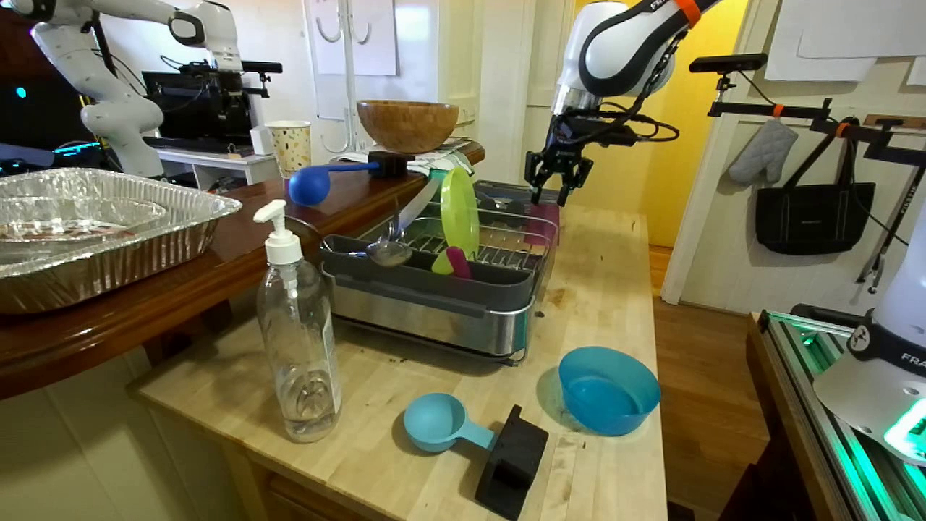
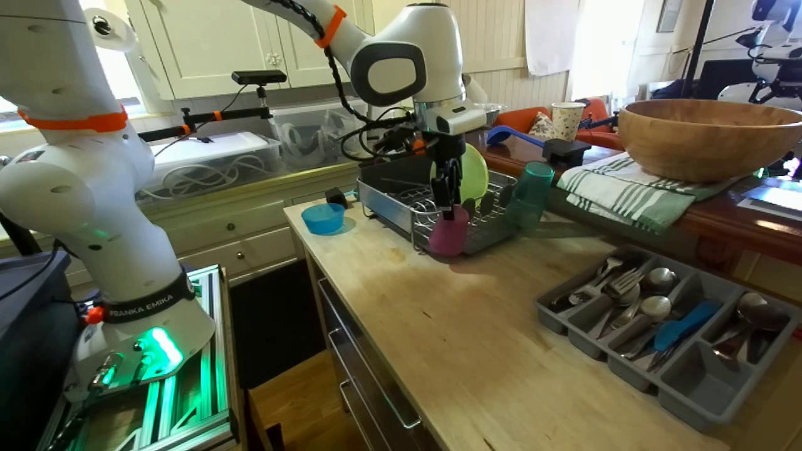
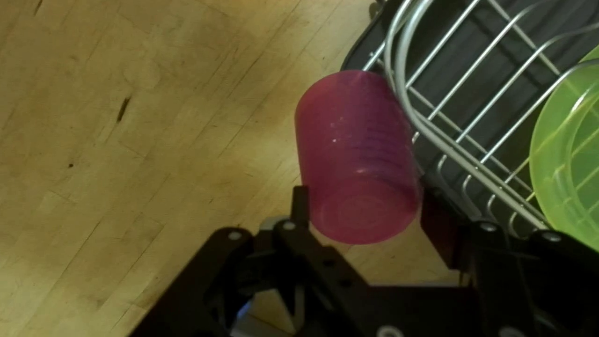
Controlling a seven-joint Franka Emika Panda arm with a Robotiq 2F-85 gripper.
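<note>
A pink cup (image 3: 356,146) leans mouth-down against the outer end of the wire dish rack (image 2: 485,237); in exterior view 2 the same cup (image 2: 448,232) stands at the rack's corner. My gripper is just above its base, pointing down. In the wrist view one finger is on the cup's left and the other on its right, beside the rack wire, with the fingers still apart. Whether either finger touches the cup I cannot tell. Exterior view 1 has the gripper (image 1: 556,187) over the rack's far end, the cup (image 1: 543,222) partly behind rack wire.
A lime green plate (image 1: 460,213) stands upright in the rack, and a teal cup (image 2: 531,194) sits at its side. Beyond lies a grey cutlery tray (image 2: 552,319). A blue bowl (image 1: 609,391) rests near the counter edge. Bare wooden counter (image 2: 421,316) stretches beside the cup.
</note>
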